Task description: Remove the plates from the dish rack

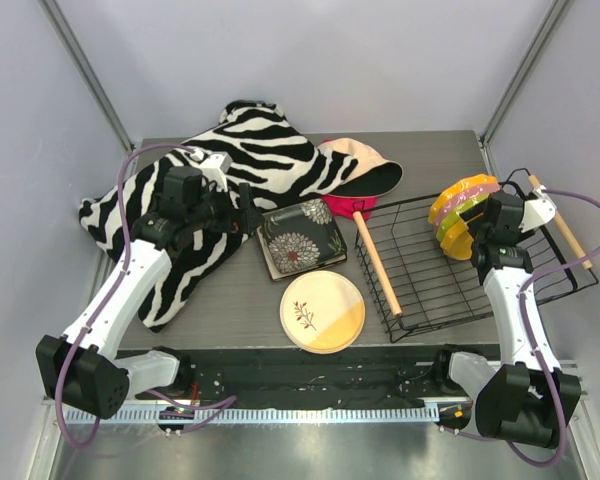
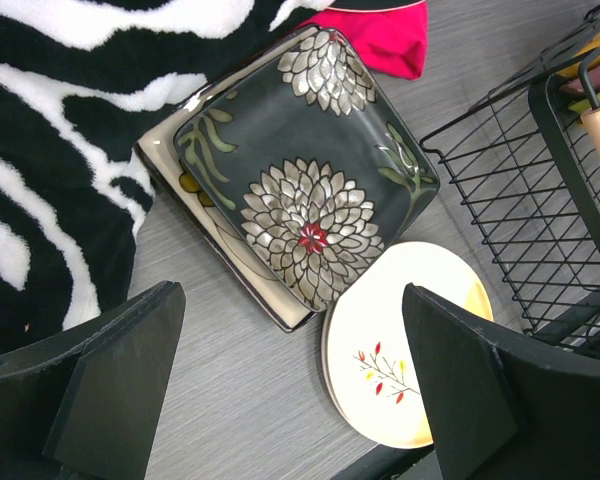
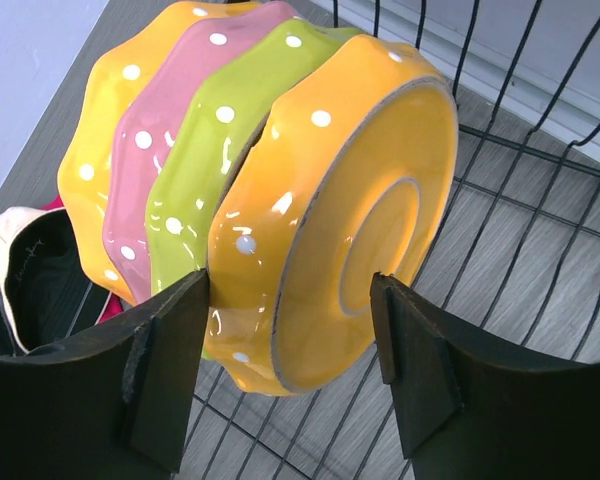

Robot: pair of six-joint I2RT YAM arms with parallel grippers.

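Observation:
In the dish rack (image 1: 420,300) on the right stand several scalloped, dotted plates: yellow, pink (image 3: 140,180), green (image 3: 185,180) and, at the front, an orange-yellow one (image 3: 260,230). My right gripper is over them, fingers parted on either side of the front plate's lower edge; whether they touch it is unclear. My left gripper is open above the table, with nothing between its fingers, near a dark square floral plate (image 2: 300,150) stacked on a cream one. Round cream plates (image 1: 320,310) lie left of the rack.
A zebra-striped cloth (image 1: 140,270) covers the table's back left, with a red and dark fabric item (image 1: 345,205) beside it. Bare table shows left of the round plates. Walls close in the sides and back.

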